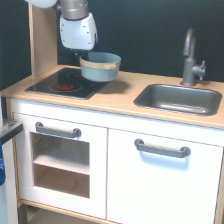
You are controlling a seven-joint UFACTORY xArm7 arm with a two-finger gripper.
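A grey-blue pot with a light-coloured band at its side is right of the black stovetop, looking raised above the wooden counter. My white gripper comes down from the top left against the pot's left rim. The white hand hides the fingers and the spot where they meet the pot. The pot has travelled along with the gripper, so the gripper looks shut on it at that side. Nothing stands on the burners in view.
A metal sink with a tall faucet takes up the right of the counter. Bare wood lies between stovetop and sink. Below are a cabinet door with a dark handle and a windowed oven door.
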